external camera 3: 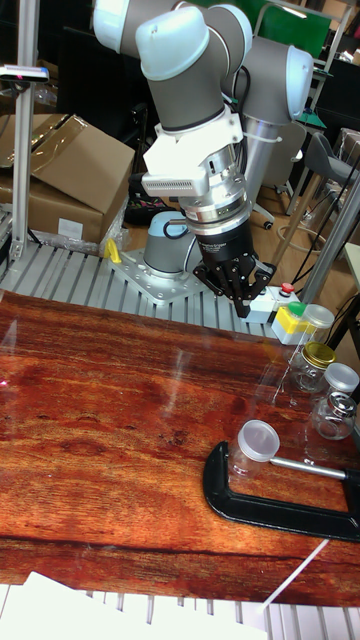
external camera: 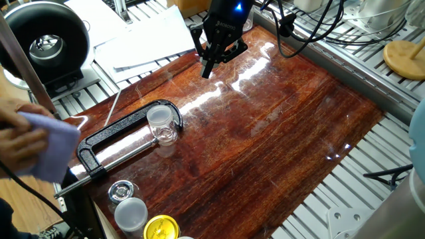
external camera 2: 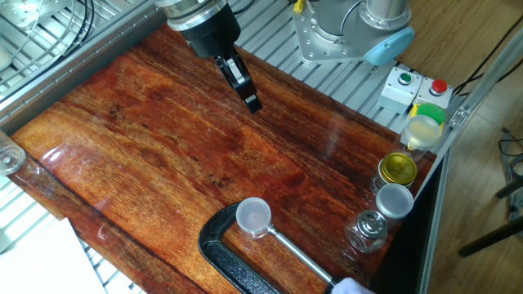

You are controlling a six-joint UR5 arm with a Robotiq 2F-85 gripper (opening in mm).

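Note:
My gripper (external camera: pixel 208 72) hangs above the far part of the glossy wooden board (external camera: pixel 265 153), its fingertips together and nothing visible between them. In the second exterior view the gripper (external camera 2: pixel 253 104) points down over the board, away from every jar. A clear jar with a frosted white lid (external camera: pixel 160 116) stands upright within the opening of a black C-clamp (external camera: pixel 119 131). The clamp's screw (external camera 2: pixel 298 251) reaches up to that jar; whether it presses on it I cannot tell. Along one edge stand a silver-lidded jar (external camera 2: pixel 372 224), another white-lidded jar (external camera 2: pixel 395 201) and a gold-lidded jar (external camera 2: pixel 399 168).
A person's hands hold a folded lilac cloth (external camera: pixel 50 147) beside the board's left edge. White paper (external camera: pixel 149 43) lies behind the board. A button box (external camera 2: pixel 400 88) stands past the jars, and cables (external camera: pixel 312 33) hang near the arm. Mid-board is clear.

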